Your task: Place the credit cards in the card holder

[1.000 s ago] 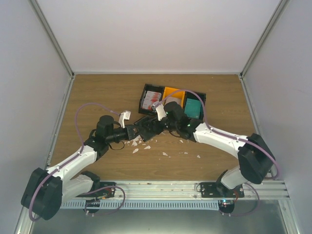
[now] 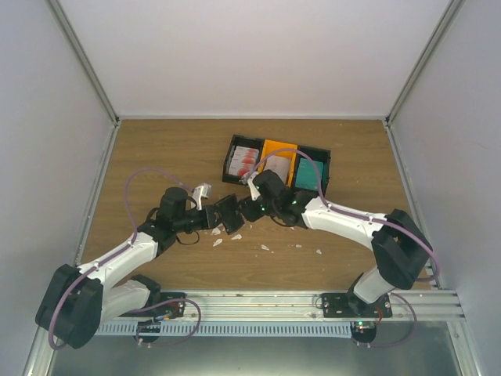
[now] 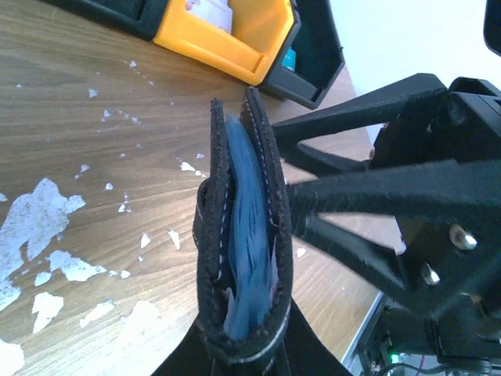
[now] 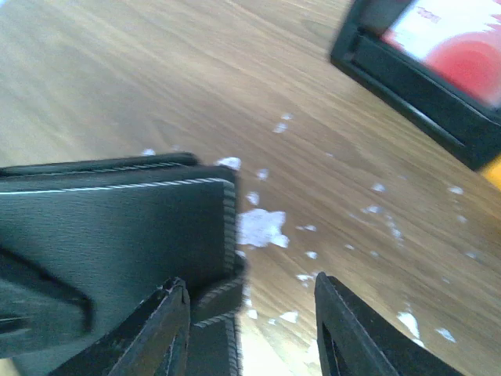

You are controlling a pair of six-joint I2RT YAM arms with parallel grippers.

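The black card holder (image 2: 229, 214), stitched along its edges, is held up above the table by my left gripper (image 2: 215, 215), which is shut on it. In the left wrist view its mouth faces the camera, with something blue (image 3: 249, 223) inside; whether that is lining or a card, I cannot tell. My right gripper is part open, its fingertips apart and nothing gripped between them. One right finger (image 4: 174, 317) overlaps the holder's edge in the right wrist view. Both right fingers (image 3: 376, 188) are at the holder's right side in the left wrist view. Credit cards (image 2: 244, 159) sit in the left bin.
Behind the grippers stand a black bin (image 2: 228, 167), an orange bin (image 2: 283, 146) with pale cards and another black bin (image 2: 326, 166) with teal cards (image 2: 308, 175). White flecks (image 3: 35, 219) mark the wooden table. Its right and left sides are clear.
The right gripper's body has moved slightly down and its arm has shifted a little left. More of the holder now shows between the two grippers. The left arm has barely moved.
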